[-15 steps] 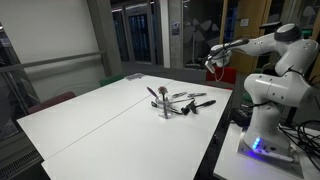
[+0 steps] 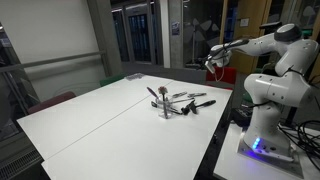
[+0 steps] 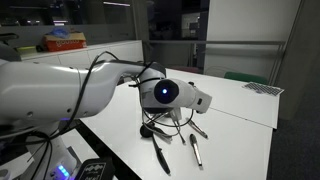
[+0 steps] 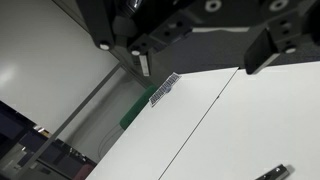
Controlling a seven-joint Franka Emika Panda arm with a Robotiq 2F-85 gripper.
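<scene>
My gripper is open in the wrist view, its two fingers far apart with only the background between them. In exterior view 1 the gripper (image 2: 212, 68) hangs at the right, beyond the utensils and apart from them. Several utensils lie on the white table, among them a black-handled one (image 2: 205, 104) in exterior view 1. A black knife-like tool (image 3: 160, 157) and a thin utensil with a metal part (image 3: 196, 150) show in exterior view 2, where the arm covers other items. Near them stands a light holder (image 2: 163, 107) with utensils upright in it.
A dark, silver-marked object (image 4: 273, 173) lies at the wrist view's lower edge. A grid-like rack (image 4: 165, 88) sits at the far table edge. The left and near parts of the white table (image 2: 90, 135) are clear. A red bin (image 3: 64, 42) stands in the background.
</scene>
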